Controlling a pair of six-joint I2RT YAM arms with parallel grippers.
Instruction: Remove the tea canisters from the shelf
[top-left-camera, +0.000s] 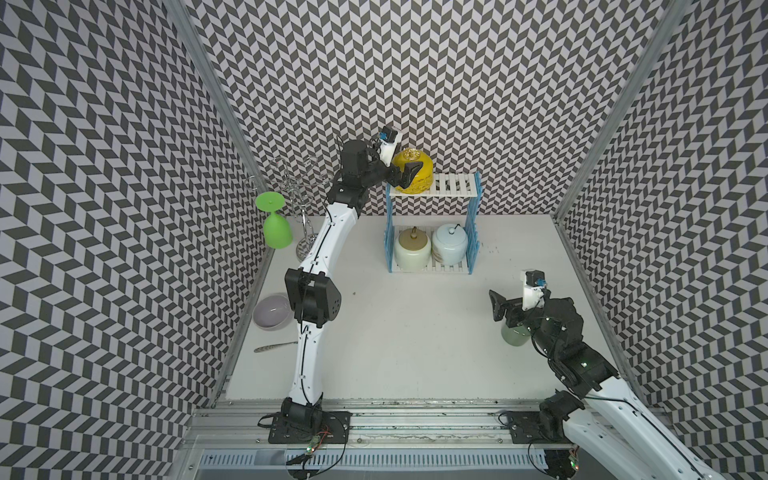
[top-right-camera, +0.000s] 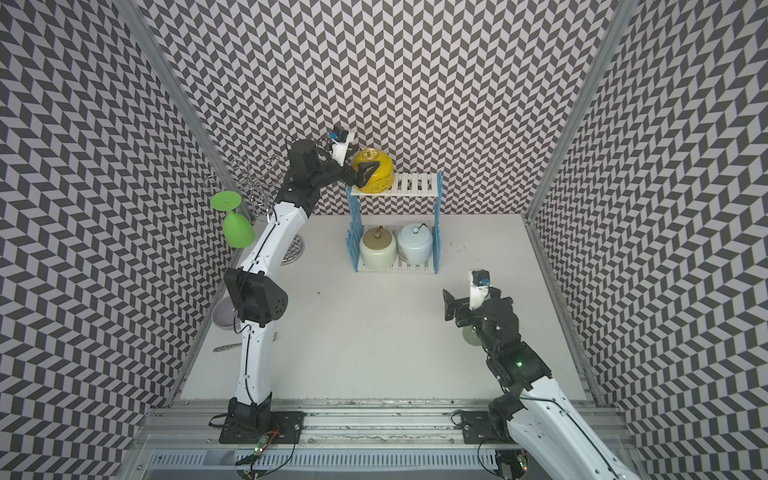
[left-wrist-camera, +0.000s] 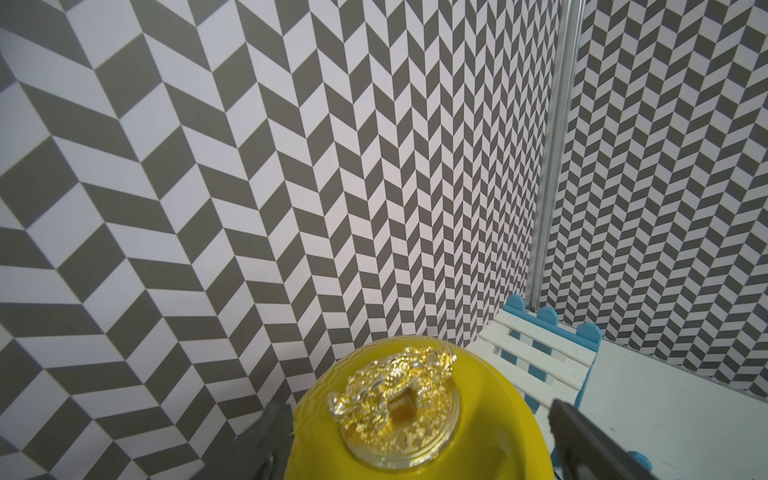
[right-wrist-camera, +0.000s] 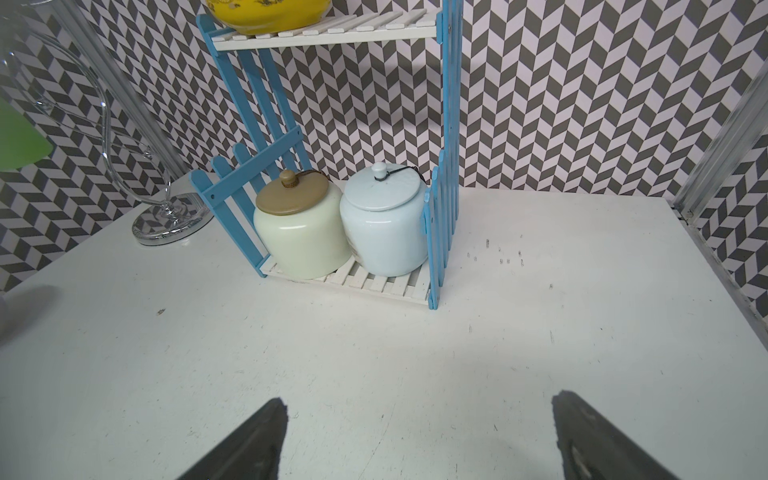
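Note:
On the left of the shelf's top tier (top-left-camera: 456, 185) sits a yellow canister (top-left-camera: 414, 172) with an ornate gold knob. My left gripper (top-left-camera: 406, 169) is at it, open, and in the left wrist view its fingers (left-wrist-camera: 580, 440) stand on either side of the yellow lid. Whether they touch it cannot be told. Below, a cream canister (right-wrist-camera: 302, 232) with a brown lid and a pale blue canister (right-wrist-camera: 385, 224) stand side by side on the bottom tier. Over the right part of the table, my right gripper (top-left-camera: 508, 305) hangs open and empty, well in front of the shelf.
A green canister (top-left-camera: 516, 333) stands on the table, partly under the right arm. At the left are an upended green goblet (top-left-camera: 277, 229), a metal stand (right-wrist-camera: 172, 220), a purple bowl (top-left-camera: 273, 312) and a fork (top-left-camera: 274, 346). The table's middle is clear.

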